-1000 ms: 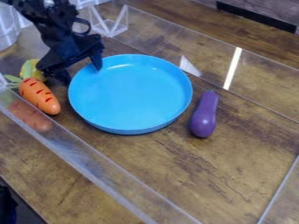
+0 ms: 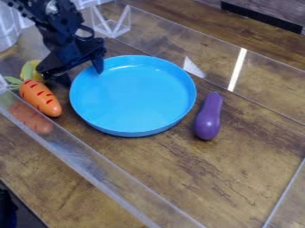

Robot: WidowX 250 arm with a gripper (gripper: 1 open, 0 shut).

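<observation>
My black gripper [image 2: 71, 55] is low at the upper left, at the left rim of the blue plate [image 2: 132, 95], with its fingers open. What lies between or just under the fingers is too dark to tell. An orange carrot [image 2: 42, 97] with a green top lies left of the plate, and a yellow-green item [image 2: 31, 70] sits behind it, partly hidden near the gripper. A purple eggplant [image 2: 208, 117] lies to the right of the plate.
Clear low walls border the wooden table [image 2: 173, 187] along the left front and the right. A white rack stands at the top left corner. The table is bare in front of the plate.
</observation>
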